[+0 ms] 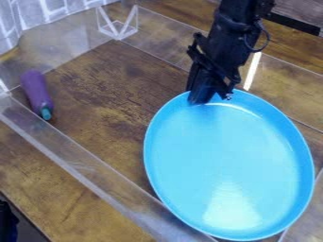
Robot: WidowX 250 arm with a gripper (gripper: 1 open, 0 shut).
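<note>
A large blue plate (228, 165) fills the lower right of the wooden tray. My black gripper (202, 95) reaches down from the top to the plate's upper rim. It looks shut; whether anything thin sits between its fingers is hidden by the gripper itself. A purple object (37, 93) with a teal end lies at the left.
Clear plastic walls (94, 175) border the wooden work area. A small white wire piece (116, 26) stands at the upper left. The wooden floor between the purple object and the plate is clear.
</note>
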